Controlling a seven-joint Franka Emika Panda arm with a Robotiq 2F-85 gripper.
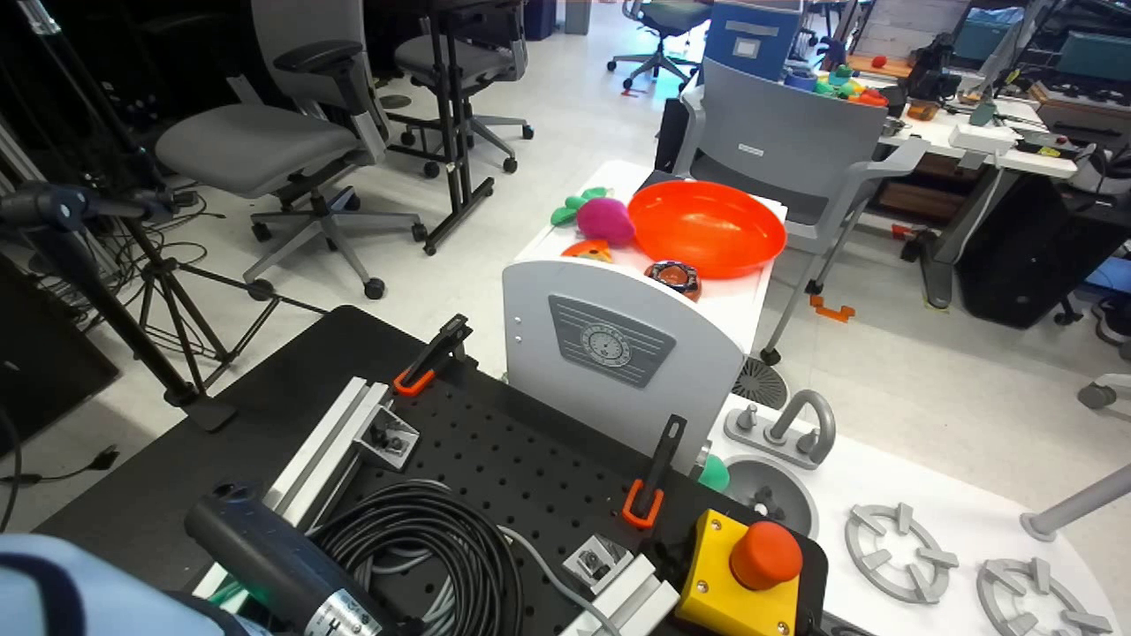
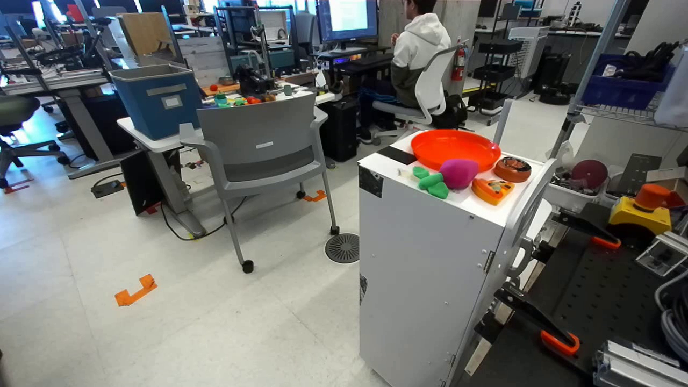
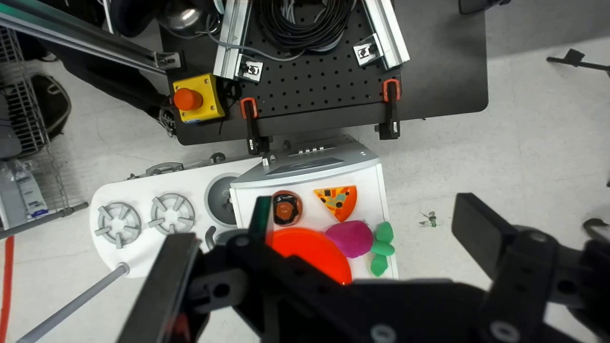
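In the wrist view, my gripper stands open, its dark fingers wide apart over the toy kitchen, with nothing gripped between them. Below lie a pizza slice, a purple toy with green leaf-like pieces, and a brown-topped round toy. An orange-red bowl is partly covered by the gripper body. Exterior view 2 shows the whole bowl on the white cabinet top, behind the purple toy. Neither exterior view shows the gripper.
A grey upright panel borders the toys. Beside it, the white counter carries a sink, a faucet and two burners. The black table holds clamps, coiled cable and a yellow box with a red button.
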